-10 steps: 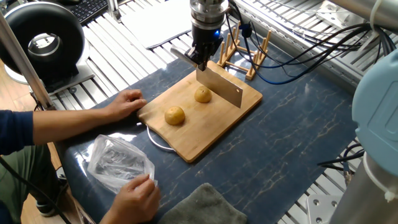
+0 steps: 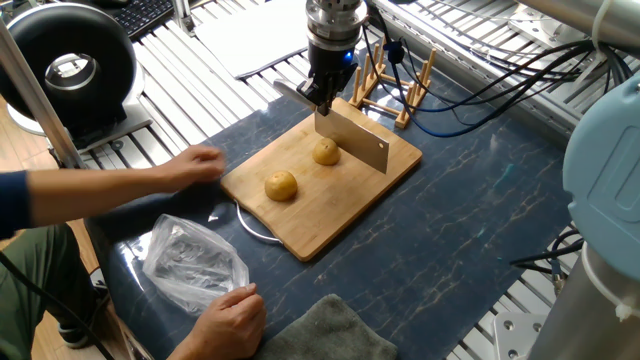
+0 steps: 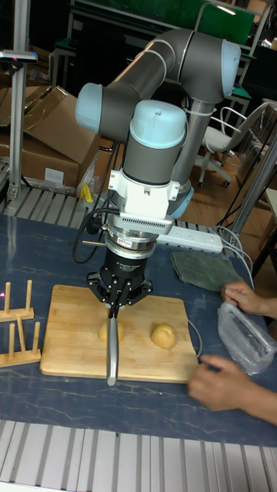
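Note:
My gripper (image 2: 325, 104) is shut on a knife, at the handle end. The broad cleaver blade (image 2: 354, 142) stands upright over the wooden cutting board (image 2: 330, 205), and in the other exterior view its pale handle (image 3: 112, 354) points toward that camera. Two yellow potato pieces rest on the board. One potato (image 2: 326, 152) lies right beside the blade; whether they touch cannot be told. The other potato (image 2: 281, 186) sits a short way off, nearer the person.
A person's one hand (image 2: 203, 164) is by the board's edge; the other holds a clear plastic bag (image 2: 195, 262). A grey cloth (image 2: 330, 330) lies at the front edge. A wooden rack (image 2: 402, 110) stands behind the board. Dark tabletop (image 2: 480, 210) is free on the right.
One of the person's hands has lifted and shifted slightly away from the board's corner, blurred in motion. The hand at the bag has moved a little. My gripper, knife and potatoes have stayed put.

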